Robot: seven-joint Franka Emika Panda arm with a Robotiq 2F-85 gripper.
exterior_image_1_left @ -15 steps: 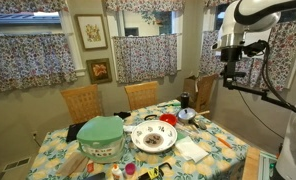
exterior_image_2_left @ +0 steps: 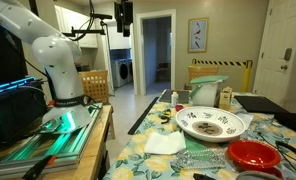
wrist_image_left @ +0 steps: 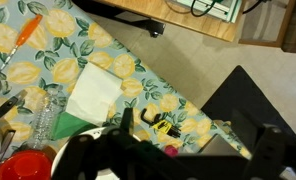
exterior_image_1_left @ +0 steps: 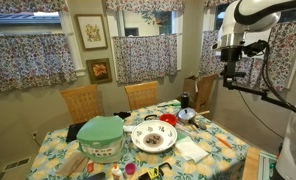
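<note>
High above the right side of the table hangs my gripper point(exterior_image_1_left: 230, 78), well clear of everything on it. In the wrist view its dark fingers stand apart along the lower edge, with nothing held between them; the gripper is open. Below, a large white bowl point(exterior_image_2_left: 210, 124) with a patterned inside sits mid-table. A folded white cloth point(wrist_image_left: 94, 94) lies flat near the bowl. A red bowl point(exterior_image_2_left: 253, 154) stands beside the white one. Black-and-yellow tools point(wrist_image_left: 166, 125) rest on the patterned tablecloth, and an orange-handled utensil point(wrist_image_left: 29, 31) lies near the edge.
A green-lidded basket point(exterior_image_1_left: 101, 140) takes up the table's left part. Pots point(exterior_image_1_left: 187, 115) and a clear grater-like item point(exterior_image_2_left: 201, 158) crowd round the bowls. A wooden side table point(exterior_image_2_left: 90, 150) stands by the arm's base. Chairs point(exterior_image_1_left: 142, 95) line the far side.
</note>
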